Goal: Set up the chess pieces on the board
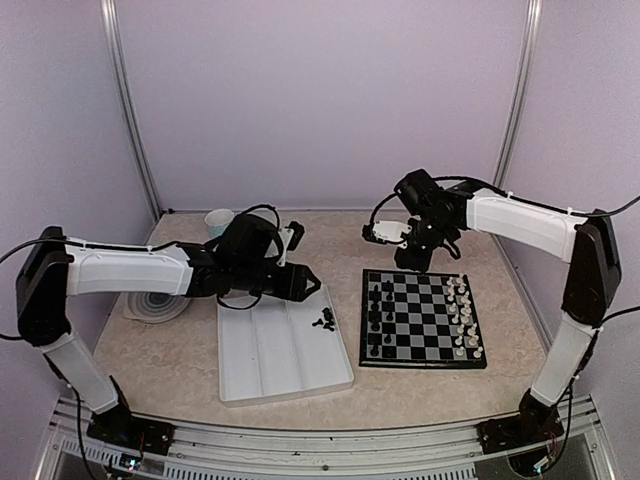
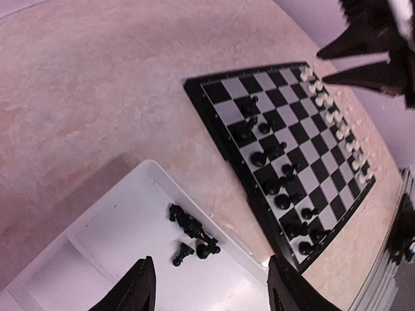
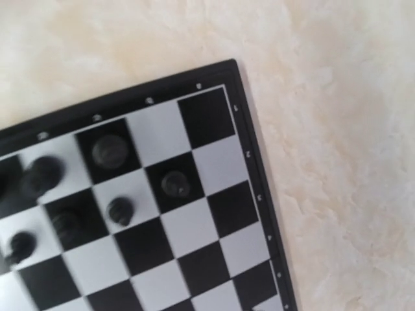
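The checkered board (image 1: 425,320) carries black pieces (image 1: 375,320) along its left side and white pieces (image 1: 467,325) along its right. A few small black pieces (image 2: 190,223) lie in the right compartment of the white tray (image 1: 285,390), some on their sides. Over that tray, my left gripper is open, its fingers apart and empty. My right gripper hangs above the far part of the board, with its blurred fingers apart and nothing visible between them. In the right wrist view, several black pieces (image 3: 110,151) stand near an empty corner square; no fingers show there.
A round clear lid (image 1: 155,306) lies left of the tray, and a light cup (image 1: 219,220) stands behind the left arm. Bare table separates tray and board, with more free room behind the board.
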